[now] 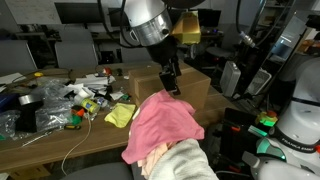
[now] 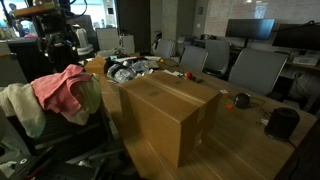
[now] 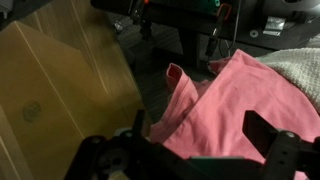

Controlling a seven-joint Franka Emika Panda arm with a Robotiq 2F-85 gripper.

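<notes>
A pink cloth (image 1: 163,122) lies draped over a pile of pale cloths in the foreground, in front of the cardboard box. Its folds (image 3: 235,110) fill the lower right of the wrist view. Beneath it shows a whitish towel (image 1: 185,163). My gripper is open above the pink cloth, its two dark fingers spread apart with nothing held between them. From the other side, the pink cloth (image 2: 65,88) appears at the left, the arm hanging over it. What supports the pile is mostly hidden.
The closed cardboard box (image 2: 165,105) stands on the wooden table right beside the cloths. A yellow cloth (image 1: 121,115) and assorted clutter (image 1: 85,98) occupy the table to the left. The wide tabletop (image 2: 235,145) with a few dark objects on it shows beyond the box.
</notes>
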